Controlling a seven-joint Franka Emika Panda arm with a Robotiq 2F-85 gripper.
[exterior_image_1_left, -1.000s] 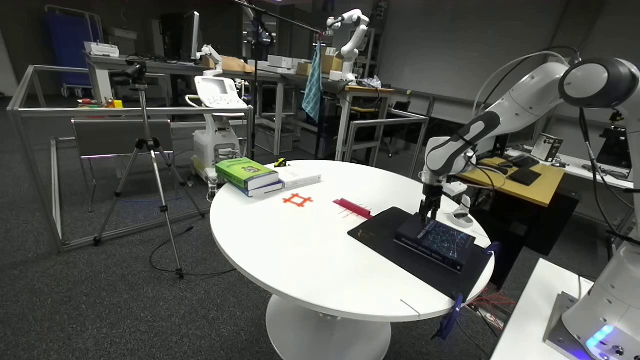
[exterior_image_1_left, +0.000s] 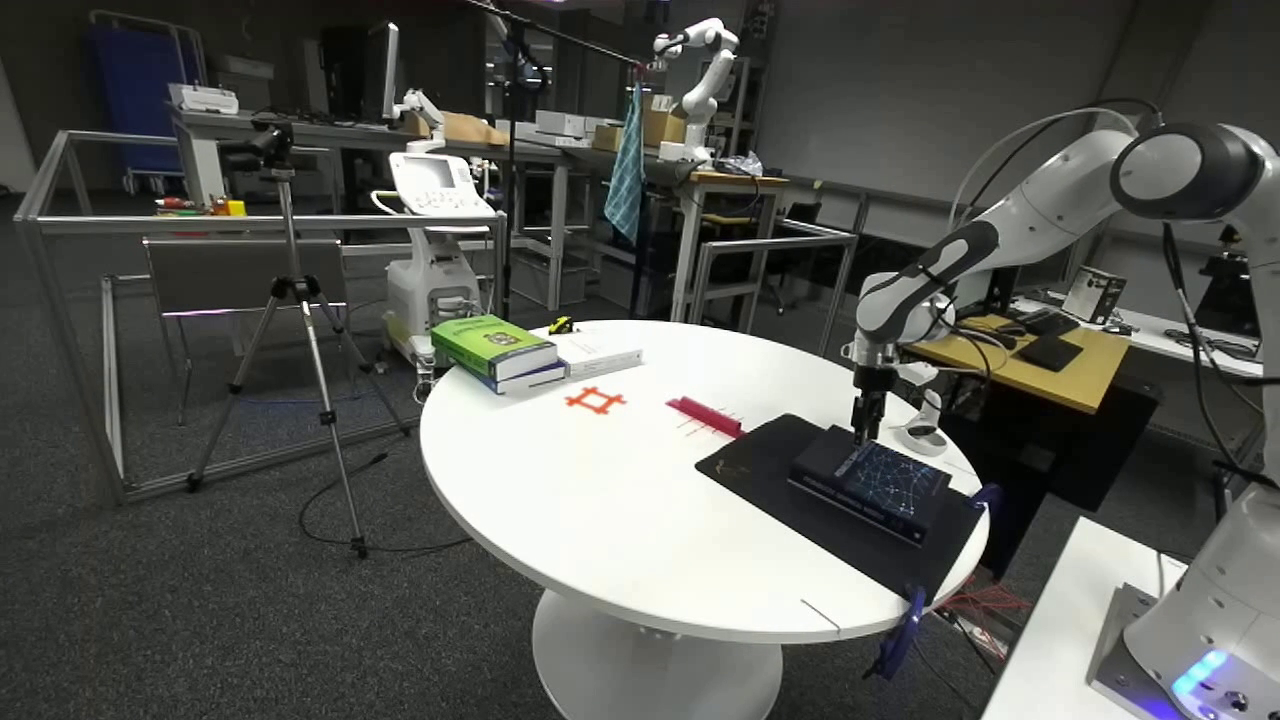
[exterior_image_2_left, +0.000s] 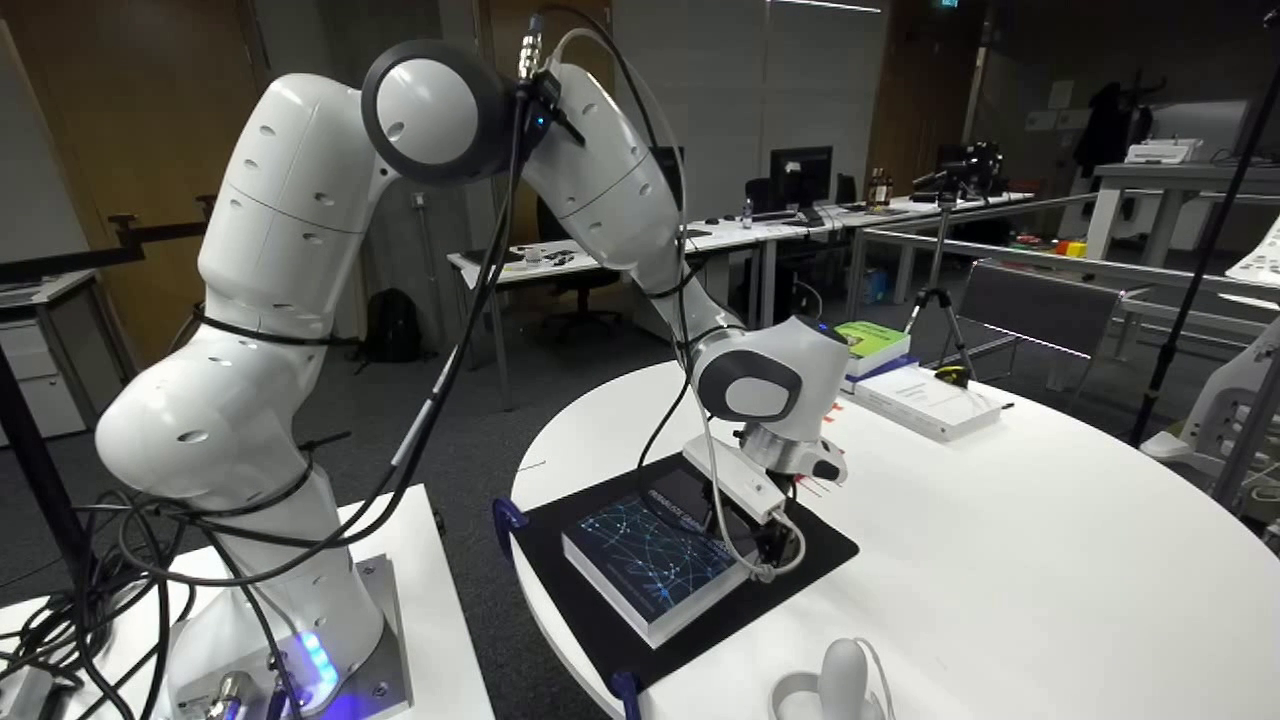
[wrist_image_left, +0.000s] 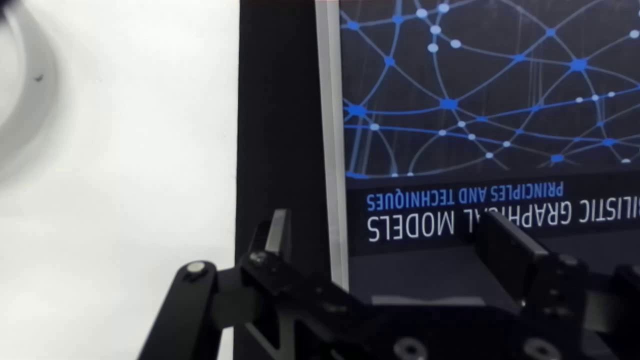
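Observation:
A thick dark book (exterior_image_1_left: 885, 482) with a blue network pattern lies flat on a black mat (exterior_image_1_left: 768, 466). Its cover (wrist_image_left: 480, 141) fills the right of the wrist view, where the title appears upside down. My gripper is open and straddles the long page edge of the book. One finger (wrist_image_left: 277, 233) is over the mat outside that edge; the other finger (wrist_image_left: 510, 249) is above the cover, near the title. Between them I see a strip of the mat and the book's edge and cover. Whether the fingertips touch anything is unclear. In exterior view 2 the arm partly hides the gripper (exterior_image_2_left: 774, 546).
Green and blue books (exterior_image_1_left: 494, 348) and a white book (exterior_image_1_left: 600, 353) sit across the round table (exterior_image_1_left: 576, 504). A red rack (exterior_image_1_left: 708, 416), an orange frame (exterior_image_1_left: 595, 400) and a white ring-shaped device (exterior_image_2_left: 840, 684) are also on it. Blue clamps (exterior_image_2_left: 510, 518) grip the mat's edge.
In exterior view 1 the gripper has shifted slightly right, and its fingers look more closely lined up from there. The book has not visibly moved.

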